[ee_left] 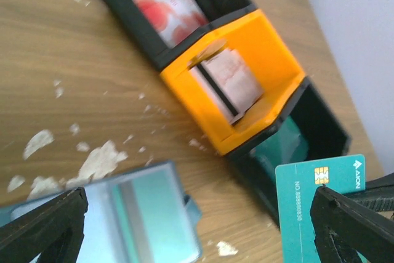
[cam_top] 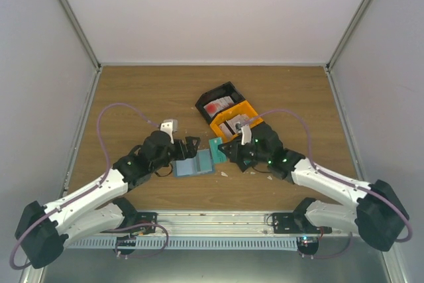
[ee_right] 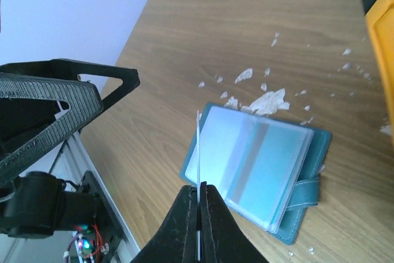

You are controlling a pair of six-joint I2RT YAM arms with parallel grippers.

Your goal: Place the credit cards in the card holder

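A teal credit card is pinched upright in my right gripper, which shows it edge-on as a thin line in the right wrist view. The card holder [ee_right: 246, 152] lies open on the table, a teal folder with clear sleeves and a strap on its side. Above and left of the card, my left gripper stands wide open with nothing between its fingers. It hovers over the holder, hiding part of it from the top view. More teal cards [ee_left: 286, 143] lie in a black bin [ee_left: 320, 112].
A yellow bin [ee_left: 271, 47] with pale cards and another black bin [ee_left: 132, 20] with red-and-white cards stand behind, right of the holder. White flakes [ee_left: 101, 163] mark the table near the holder. The table's left and back are otherwise clear.
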